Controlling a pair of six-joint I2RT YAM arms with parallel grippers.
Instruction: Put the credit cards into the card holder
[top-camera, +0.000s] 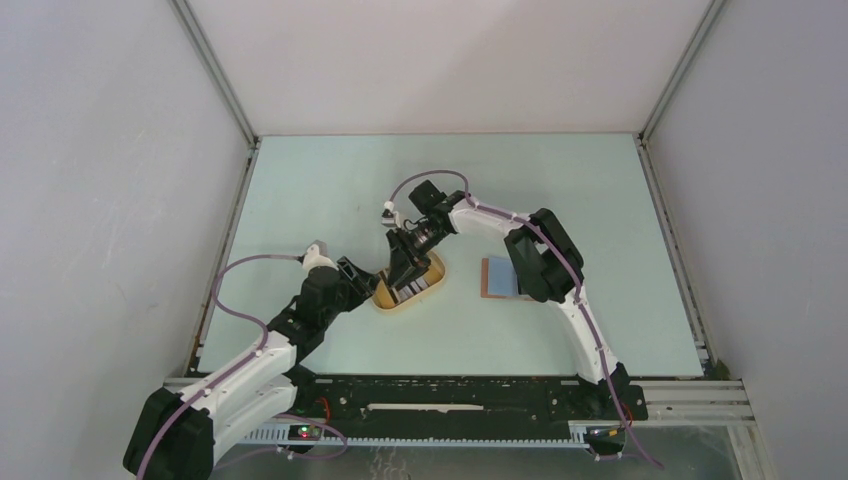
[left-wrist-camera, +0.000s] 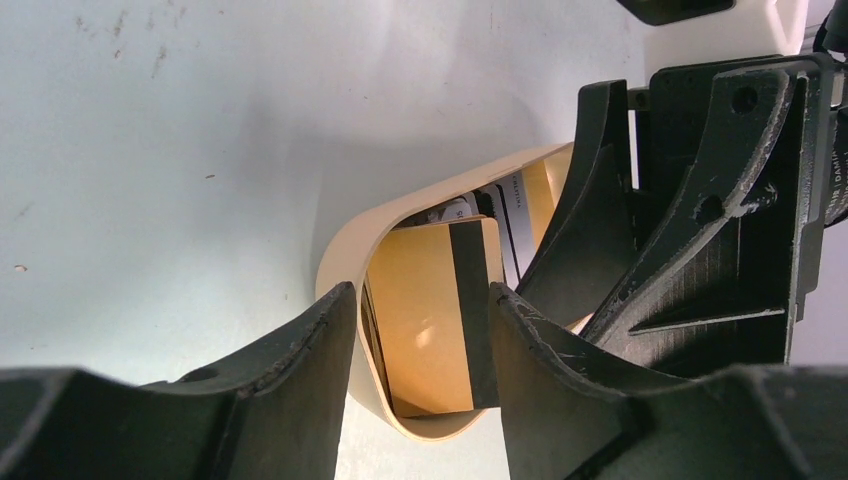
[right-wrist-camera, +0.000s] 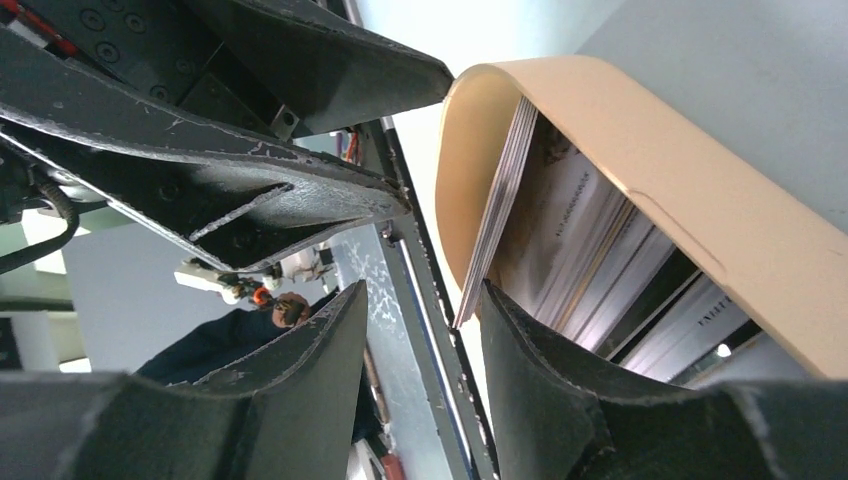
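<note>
The card holder (top-camera: 440, 281) is an oval, tan tray in the middle of the table, with several cards standing in it. Its rounded left end lies between the fingers of my left gripper, which is shut on it. A yellow-faced stack of cards with a black stripe leans inside that end; its pale edges (right-wrist-camera: 500, 205) show in the right wrist view. Part open, my right gripper points down over the holder, the stack's lower end between its fingertips and close to one finger. Whether that finger touches it is unclear.
Further right lies a flat blue-and-brown object (top-camera: 503, 277), partly covered by the right arm. The rest of the table (top-camera: 340, 170) is bare, both behind and in front of the holder.
</note>
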